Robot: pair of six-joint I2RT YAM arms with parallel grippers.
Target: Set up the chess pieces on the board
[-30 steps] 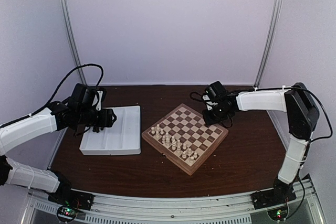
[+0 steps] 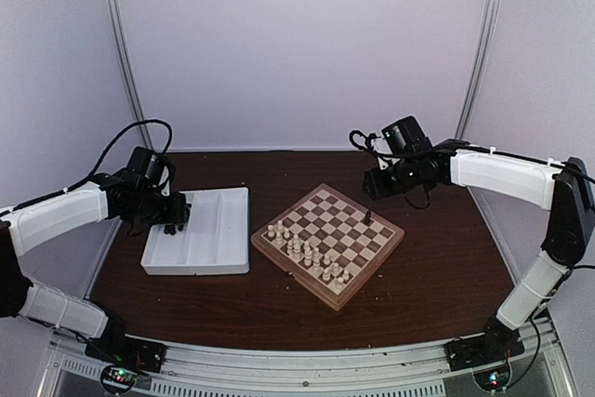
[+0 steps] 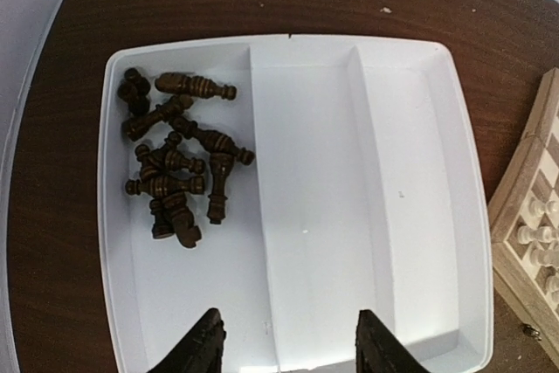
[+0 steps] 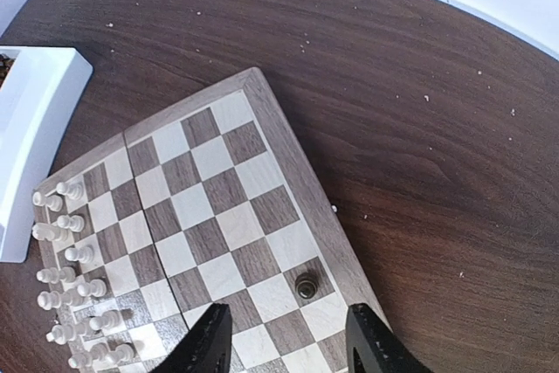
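Note:
My left gripper hangs over the white tray, fingers apart with nothing between them; dark chess pieces lie heaped in the tray's left compartment, ahead of the fingertips. My right gripper is open and empty above the board. A single dark piece stands on a square near the board's edge, just ahead of those fingers. Several white pieces stand in rows along the board's near-left side in the top view.
The tray's other compartments are empty. Bare dark table surrounds the board on the right and at the front. Light walls enclose the back and sides.
The right arm has risen and drawn back to the right, revealing the dark piece standing on the board. The left gripper has shifted slightly left over the tray.

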